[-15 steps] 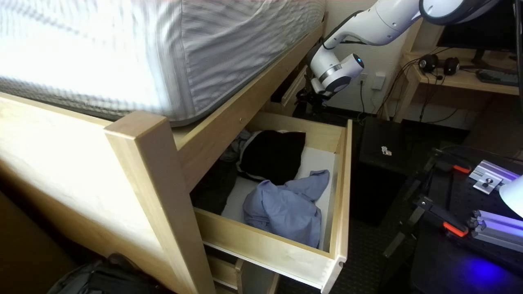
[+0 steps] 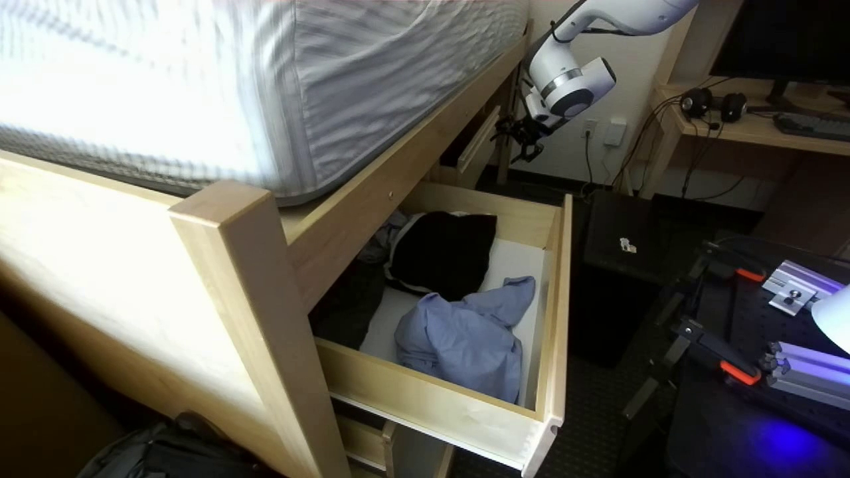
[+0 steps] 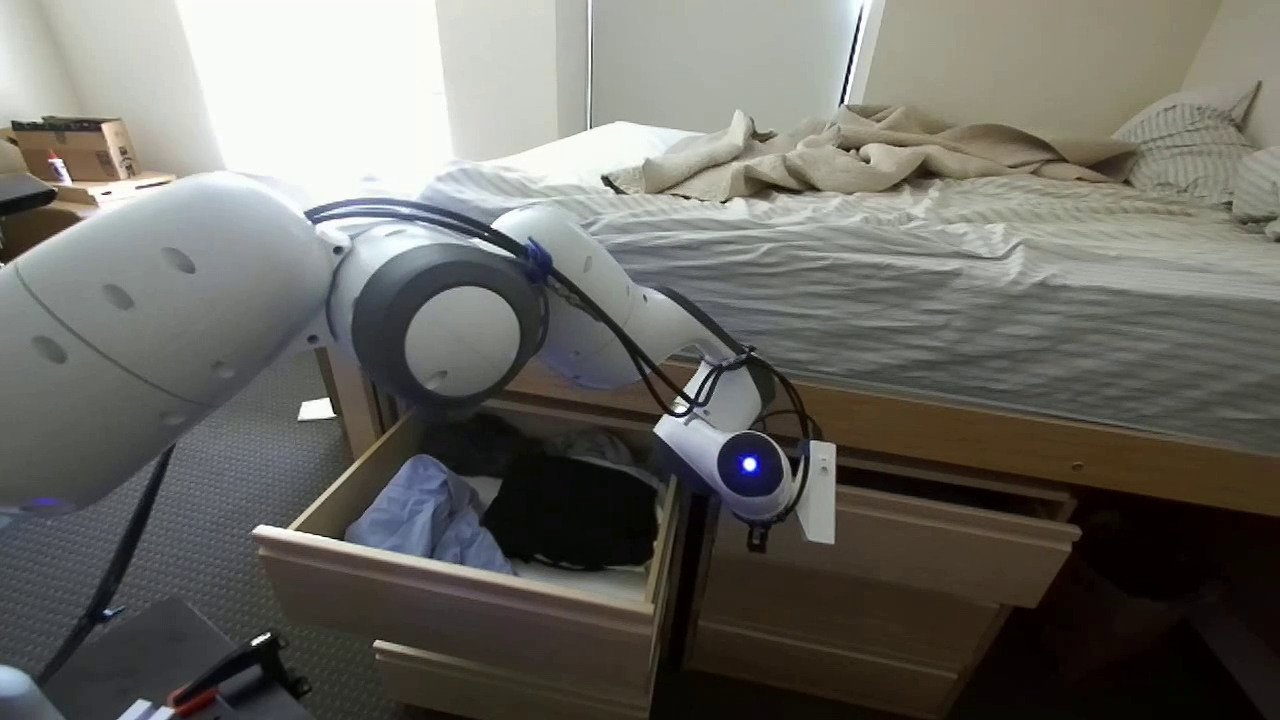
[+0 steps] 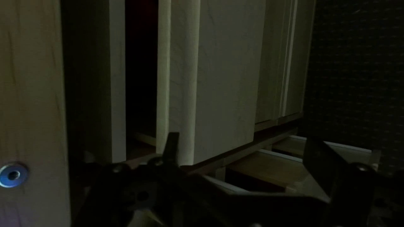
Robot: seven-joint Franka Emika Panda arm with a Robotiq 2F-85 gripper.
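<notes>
Beside the partly open far drawer (image 2: pixel 481 143), my gripper (image 2: pixel 510 145) stands open in the first exterior view. Dark fingers (image 4: pixel 172 148) spread wide along the bottom of the wrist view, with nothing held between them. The drawer front (image 4: pixel 227 83) rises just beyond, and the left fingertip overlaps its lip in that dim view; contact cannot be told. In the second exterior view the wrist hides the fingers, in front of the same drawer's left part (image 3: pixel 888 540). A nearer drawer (image 2: pixel 446 398) is pulled far out, holding a blue cloth (image 2: pixel 470 338) and a black cloth (image 2: pixel 446 253).
A wooden bed rail (image 3: pixel 960 420) runs above the drawers, under the mattress (image 3: pixel 912 312). Below the pulled-out drawer, a lower drawer (image 3: pixel 480 672) also sticks out. A dark table with clamps (image 2: pixel 741 374) stands at the right in the first exterior view.
My gripper has shifted a little up and to the right in the first exterior view, away from the far drawer's front. Both drawers and the cloths look unmoved.
</notes>
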